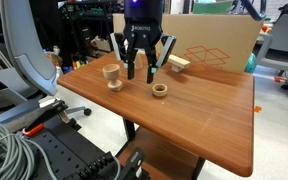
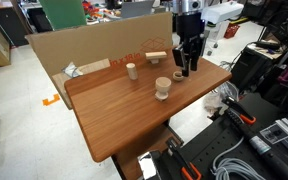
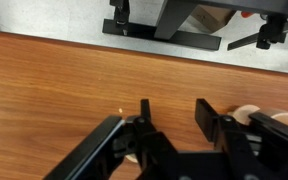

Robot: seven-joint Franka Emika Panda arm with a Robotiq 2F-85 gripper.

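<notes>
A small pale wooden ring [image 1: 160, 90] lies on the table, also visible as a ring [image 2: 179, 77] in exterior view 2. My gripper [image 1: 140, 73] points down above the tabletop, left of the ring in exterior view 1. Its dark fingertips stand apart in the wrist view, with bare wood in the gap and no held object visible. The fingers do not grip anything. A pale cup [image 1: 111, 72] stands farther left, with a round pale piece [image 1: 115, 85] beneath or in front of it.
Toward the back lie a wooden block [image 2: 156, 56] and an upright cylinder [image 2: 132, 71]. Cardboard [image 1: 219, 40] rises behind the wooden table [image 1: 209, 115]. The right half of the tabletop in exterior view 1 is clear.
</notes>
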